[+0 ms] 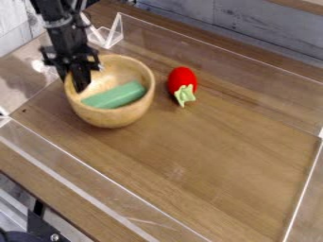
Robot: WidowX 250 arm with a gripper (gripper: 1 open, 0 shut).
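Observation:
A tan wooden bowl (124,118) holding a green oblong object (116,95) sits at the left of the table. My dark gripper (78,76) reaches down from the top left onto the bowl's left rim and is shut on it. To the right of the bowl lies a red object with a pale green top, like a strawberry (183,82).
The wooden table (228,161) is clear across its right and front. Clear edging runs along its left and right sides, and a small transparent piece (109,33) stands behind the bowl.

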